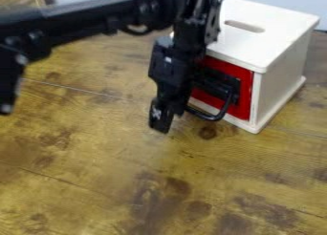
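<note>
A white box [274,50] with a red front panel [262,76] stands at the upper right. A black handle or frame piece curves low across that front. My black gripper [163,115] hangs down just left of the red front, close to the floor, beside the curved black piece. Its fingers are dark against the dark arm, so I cannot make out how far apart they stand or whether they touch the black piece.
The wooden floor [96,177] is clear to the left and in the foreground. A wooden edge shows at the top left. A pale wall is behind the box.
</note>
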